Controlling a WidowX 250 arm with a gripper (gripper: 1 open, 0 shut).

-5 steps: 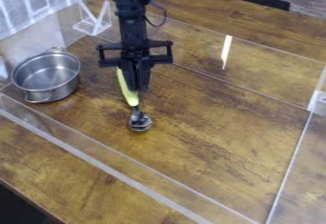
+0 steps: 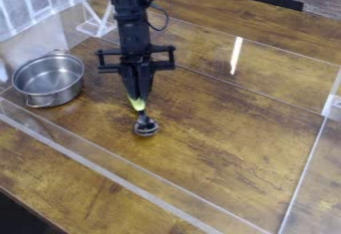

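My gripper hangs from the dark arm over a ladle-like utensil with a yellow-green handle and a dark metal head, lying on the wooden table. The handle's upper part is hidden behind the gripper. Whether the fingers touch it, or how far apart they stand, is unclear.
A steel pot sits at the left. A thin white strip lies toward the back right. The wooden table is mostly clear to the right and front. A white object stands at the back left.
The gripper was slightly farther right about a second ago; it is now over the utensil's handle. The utensil has barely moved, if at all.
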